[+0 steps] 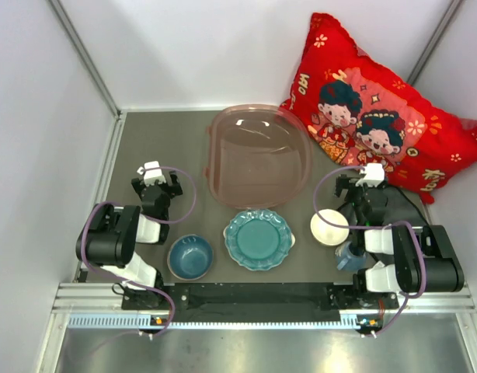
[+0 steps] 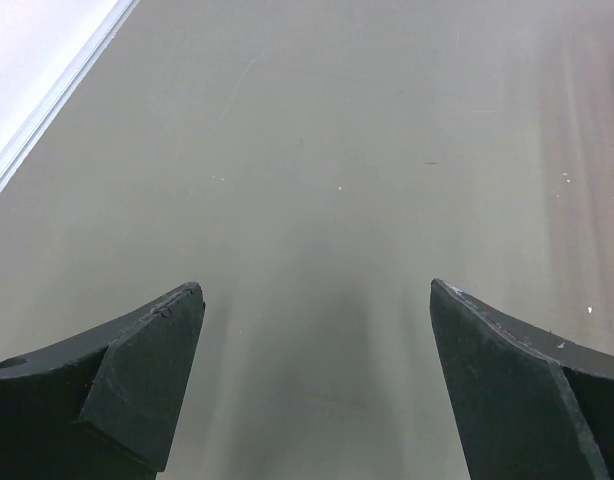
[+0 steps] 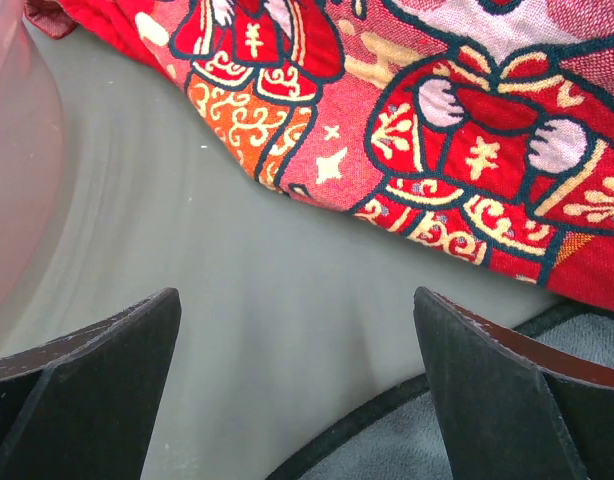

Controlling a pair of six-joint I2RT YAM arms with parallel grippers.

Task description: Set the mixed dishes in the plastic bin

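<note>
The translucent pinkish plastic bin (image 1: 259, 155) stands empty at the back middle of the table. In front of it lies a scalloped teal dish (image 1: 258, 239), with a round blue bowl (image 1: 190, 257) to its left. To its right are a white round dish (image 1: 329, 227) and a blue cup-like item (image 1: 350, 257), partly hidden by the right arm. My left gripper is open over bare table, left of the bin. Beyond the white dish, my right gripper also stands open, with nothing between its fingers.
A big red patterned pillow (image 1: 378, 116) leans at the back right, close ahead of the right gripper. A grey cloth with black edging (image 3: 387, 440) lies under the right arm. Bare table (image 1: 165, 136) stretches left of the bin.
</note>
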